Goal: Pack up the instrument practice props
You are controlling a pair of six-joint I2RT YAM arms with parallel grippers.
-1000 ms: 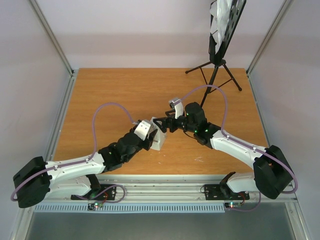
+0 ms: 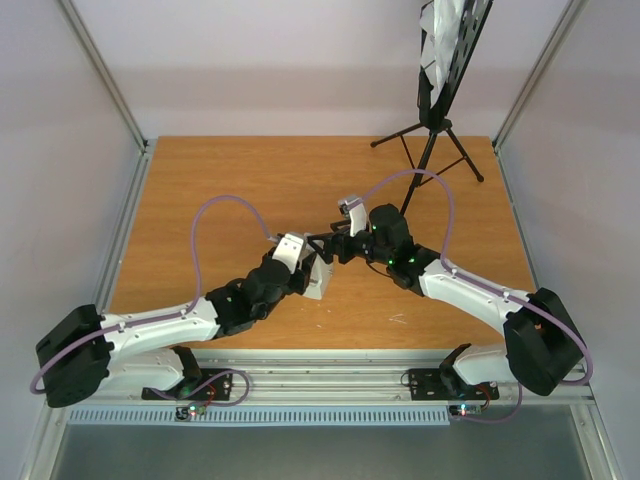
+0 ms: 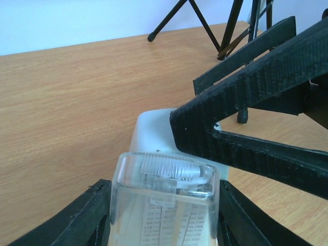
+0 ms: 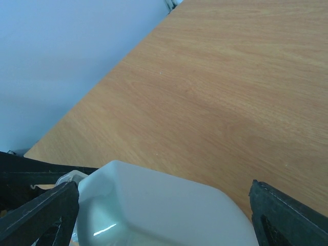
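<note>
A clear plastic case (image 3: 164,189), with a white brush-like piece and printed paper visible through it, sits between the fingers of my left gripper, which is shut on it. Directly behind the case stands a pale, smooth white box (image 4: 174,205). Spread around that box are the fingers of my right gripper, open; whether either finger touches the box I cannot tell. From above, both grippers meet over the white box (image 2: 318,280) near the table's middle, and they hide most of it. Whether case and box are joined is unclear.
A black music stand (image 2: 433,118) holding white sheets rises at the back right, its tripod feet on the wooden table (image 2: 230,165). Bare tabletop lies to the left and behind the grippers. Light walls border the sides and back.
My left arm has shifted slightly, its gripper turning a little at the white box. My right arm and the box stay practically where they were.
</note>
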